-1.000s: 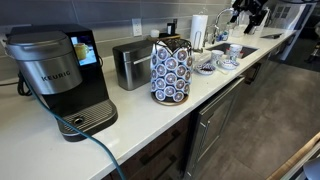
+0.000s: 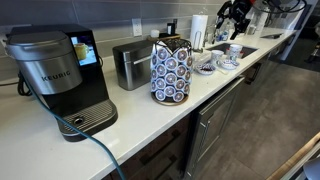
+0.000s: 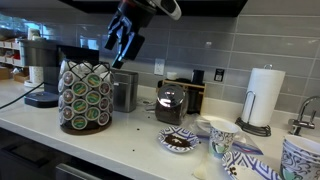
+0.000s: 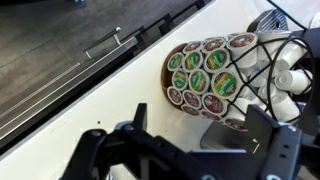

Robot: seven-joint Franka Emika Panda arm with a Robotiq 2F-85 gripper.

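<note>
A round wire rack packed with coffee pods [image 2: 172, 72] stands on the white counter [image 2: 140, 122]; in the wrist view its pods [image 4: 208, 76] are seen from above, with lids of several colours. A Keurig coffee maker [image 2: 65, 85] is to its left in exterior view 1. My gripper [image 3: 119, 52] hangs in the air, and in exterior view 1 the dark arm appears at the far right top. Its fingers [image 4: 139, 116] are spread wide, with counter, rack and floor showing past them. Nothing is held.
A paper towel roll [image 3: 263, 97], a small plate [image 3: 178, 139] and patterned cups [image 3: 222, 137] occupy the counter. A metal box [image 2: 133, 65] sits behind the rack. Bare counter runs along the front, ending at an edge above drawers [image 4: 60, 92].
In exterior view 1 the arm and gripper have shifted left along the counter, toward the pod rack. The rack, coffee maker and dishes have stayed in place.
</note>
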